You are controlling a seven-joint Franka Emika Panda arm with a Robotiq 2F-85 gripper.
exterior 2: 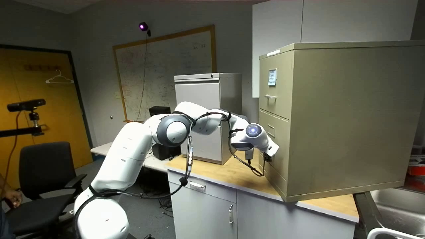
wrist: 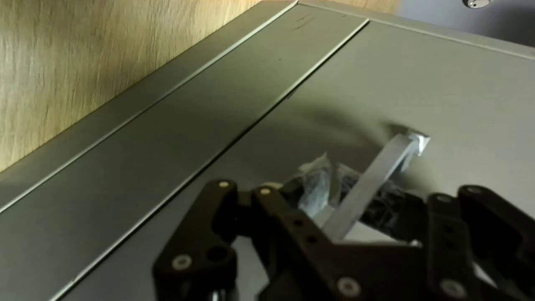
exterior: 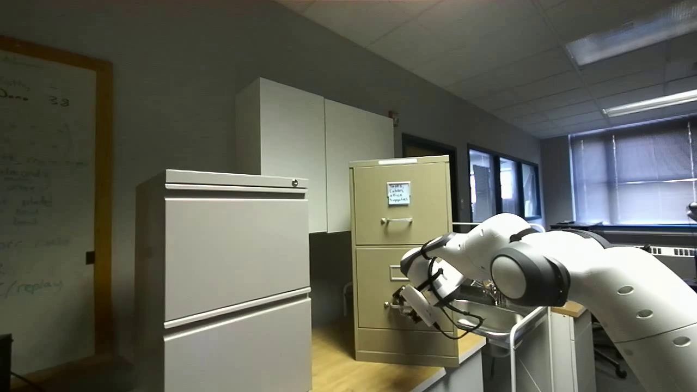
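Note:
The tan filing cabinet [exterior: 402, 261] has two drawers, both flush with its front. My gripper [exterior: 406, 310] is at the lower drawer's handle [exterior: 388, 305]. In the wrist view, the metal handle [wrist: 373, 183] runs diagonally into the space between the two black fingers of my gripper. One fingertip [wrist: 316, 185], wrapped in clear tape, lies to its left and the dark other finger to its right. A gap shows between them, so the fingers are partly open. Contact with the handle is hard to tell. In the second exterior view the fingers are mostly hidden behind the hand.
A grey filing cabinet [exterior: 235, 255] stands to the left in exterior view 1. Bare wooden counter [exterior 2: 223, 175] lies in front of the tan cabinet. A metal sink [exterior 2: 398, 207] is beyond it, and a loose cable [exterior 2: 249, 166] hangs from the wrist.

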